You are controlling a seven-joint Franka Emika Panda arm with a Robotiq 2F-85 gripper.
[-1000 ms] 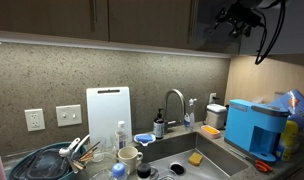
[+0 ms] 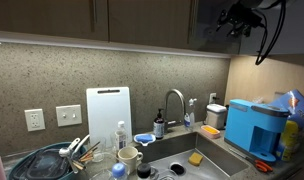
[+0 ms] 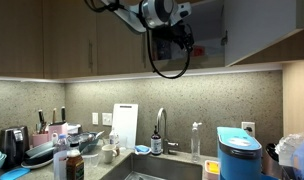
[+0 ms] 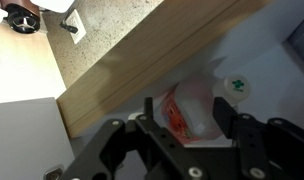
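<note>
In the wrist view, my gripper has its fingers spread apart. A pale, see-through cup-like object (image 4: 197, 92) with a reddish patch lies between and beyond the fingertips. A gap shows on its left side; contact on the right cannot be made out. It rests inside an upper cabinet (image 4: 132, 82) whose wooden edge crosses the view. From outside, the gripper (image 3: 182, 27) is raised to the open cabinet above the sink, and the object is not discernible there. High at the right of the other exterior view, the gripper (image 2: 235, 22) appears dark and small.
A small white round item (image 4: 237, 87) is close to the right finger. The open cabinet door (image 3: 257, 30) hangs to the right of the arm. Below are the sink (image 2: 197, 158), faucet (image 2: 175, 98) and a blue coffee machine (image 2: 254, 127).
The arm holds nearly the same pose at the cabinet, with only a slight shift at the gripper. The counter items stay where they were.
</note>
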